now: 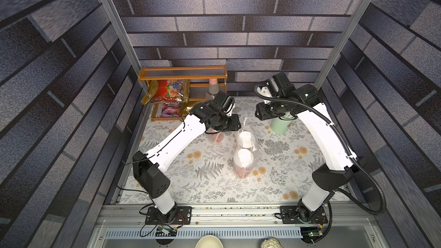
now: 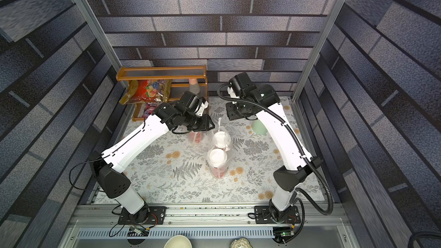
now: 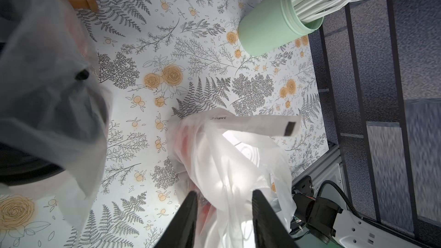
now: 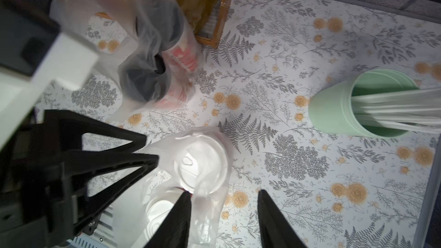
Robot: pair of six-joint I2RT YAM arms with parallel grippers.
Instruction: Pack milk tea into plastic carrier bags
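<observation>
Two white-lidded drinks (image 1: 244, 157) stand in a translucent carrier bag (image 3: 216, 142) at centre, handles sticking up. My left gripper is open above them, with bag plastic below and between its spread fingertips. My right gripper is open, higher and to the right; the bag shows beneath it in the right wrist view. Behind-left, two black-lidded drinks (image 4: 144, 82) sit in another bag, partly hidden by my left arm in the top views.
A wooden rack (image 1: 182, 72) with snack packets stands back-left. A green cup (image 4: 333, 108) of wrapped straws is at right, near the back. The front left and right of the tabletop are clear.
</observation>
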